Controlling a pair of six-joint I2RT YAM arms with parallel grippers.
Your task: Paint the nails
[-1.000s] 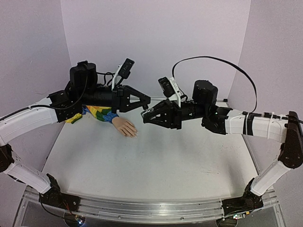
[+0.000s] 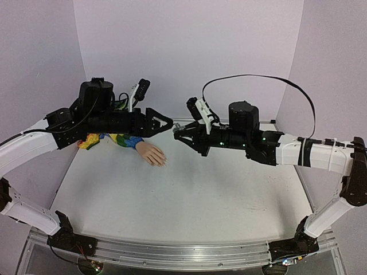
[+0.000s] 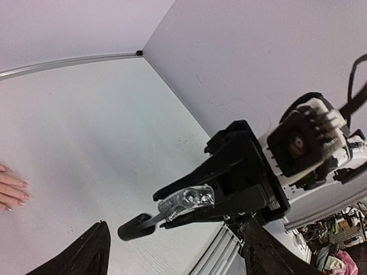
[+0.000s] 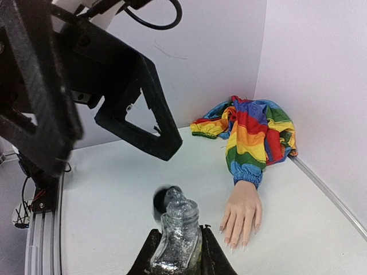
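Observation:
My right gripper [image 2: 179, 135] is shut on a small clear bottle [image 3: 188, 199] with a dark cap [image 3: 136, 227]. In the right wrist view, the clear bottle [image 4: 182, 229] points away from the right gripper, its cap [image 4: 166, 201] at the far end and the neck blurred. My left gripper is open and empty, its fingers spread to the side of the cap without touching it. The mannequin hand [image 4: 242, 215] lies flat on the table, fingers toward the front; in the top view, this hand [image 2: 151, 153] lies below the left gripper [image 2: 167, 122].
A rainbow-striped sleeve [image 4: 249, 137] covers the hand's wrist and bunches against the back wall. Both grippers hang above the table close together. The white table [image 2: 189, 200] is bare in front and on the right.
Earlier the left gripper's fingertips were at the bottle's cap end. It turned and has drawn back left, away from the bottle. The right gripper has tilted slightly, still holding the bottle.

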